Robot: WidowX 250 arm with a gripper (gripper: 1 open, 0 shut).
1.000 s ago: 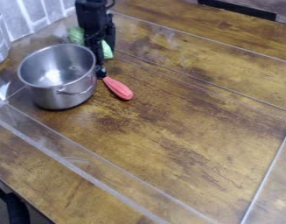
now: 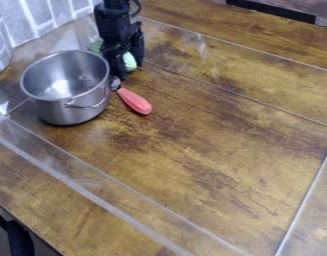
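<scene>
My black gripper (image 2: 120, 62) reaches down at the upper left, over a green object (image 2: 130, 60) that it partly hides, just behind a steel pot (image 2: 66, 90). Whether its fingers are open or shut cannot be made out. A utensil with a pink-red handle (image 2: 135, 101) lies beside the pot on its right, its far end near the gripper.
The wooden table (image 2: 219, 140) is clear across the middle, right and front. A pale curtain or cloth (image 2: 22, 25) borders the back left. A dark edge runs along the back right.
The gripper has shifted slightly around the green object. The pot and pink-handled utensil look unmoved.
</scene>
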